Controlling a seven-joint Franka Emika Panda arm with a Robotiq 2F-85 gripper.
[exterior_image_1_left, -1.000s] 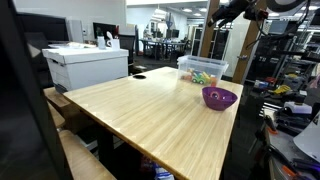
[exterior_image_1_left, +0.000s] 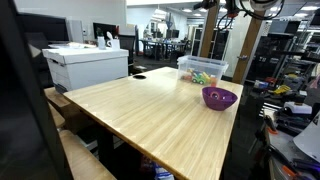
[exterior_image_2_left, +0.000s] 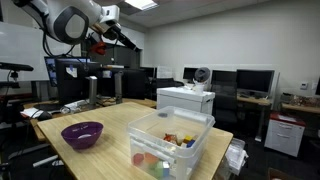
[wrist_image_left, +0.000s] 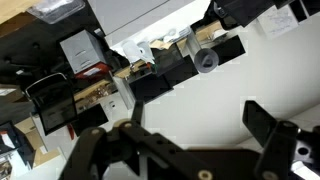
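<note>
A purple bowl (exterior_image_1_left: 219, 98) sits near the table's right edge in exterior view 1, and the same purple bowl (exterior_image_2_left: 82, 135) shows at the front left in exterior view 2. Beyond it stands a clear plastic bin (exterior_image_2_left: 153, 125) with several colourful items (exterior_image_2_left: 172, 139) inside. High above the table, my arm (exterior_image_2_left: 72, 25) reaches in from the upper left, clear of both containers. In the wrist view my gripper is open, its dark fingers wide apart with only the distant room between them. The top edge of exterior view 1 cuts off most of the arm.
A long wooden table (exterior_image_1_left: 150, 105) is bare over most of its surface. At its far end lies a small dark flat object (exterior_image_1_left: 139, 77). A white cabinet (exterior_image_1_left: 90, 68) stands beyond the table, and desks with monitors (exterior_image_2_left: 254, 83) fill the background.
My arm has risen over the second, passing mostly out of the top of exterior view 1. The bowl and bin have stayed put.
</note>
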